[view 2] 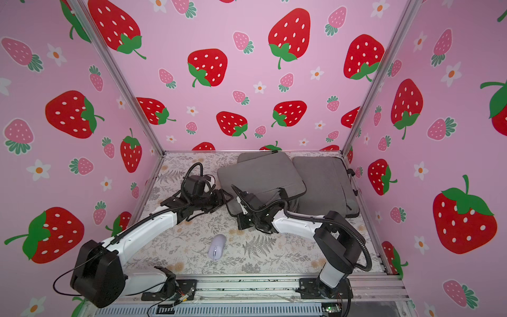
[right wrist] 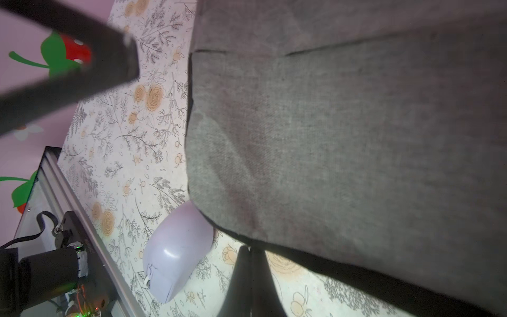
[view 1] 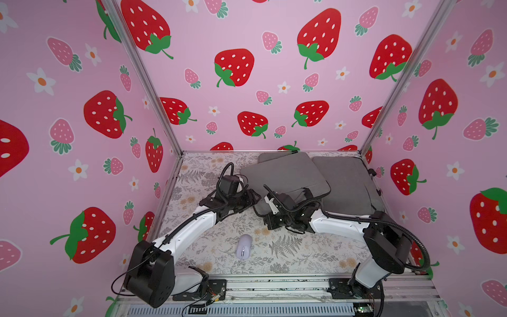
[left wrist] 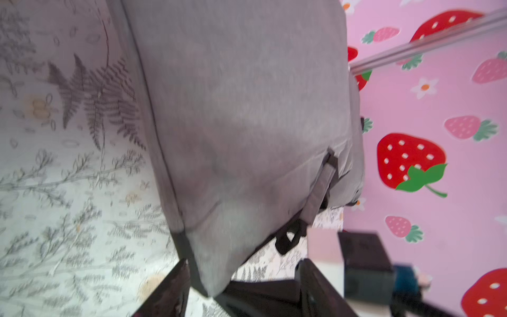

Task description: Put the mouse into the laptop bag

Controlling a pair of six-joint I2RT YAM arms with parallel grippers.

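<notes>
The pale lilac mouse [view 1: 244,246] [view 2: 217,246] lies on the patterned table in front of the arms. It also shows in the right wrist view, where the mouse [right wrist: 177,251] is partly covered by the bag's edge. The grey laptop bag [view 1: 285,171] [view 2: 261,171] is spread behind the grippers, one panel slanting up. My left gripper is open at the bag's near-left corner, which appears between its fingers. My right gripper is shut, its tips at the bag's lower edge; whether any fabric is pinched cannot be made out.
Another flat grey part of the bag [view 1: 343,185] spreads to the right, close to the side wall. A dark strap [left wrist: 319,192] runs along the bag. Around the mouse the table [view 1: 211,259] is clear, bounded in front by a metal rail [view 1: 274,277].
</notes>
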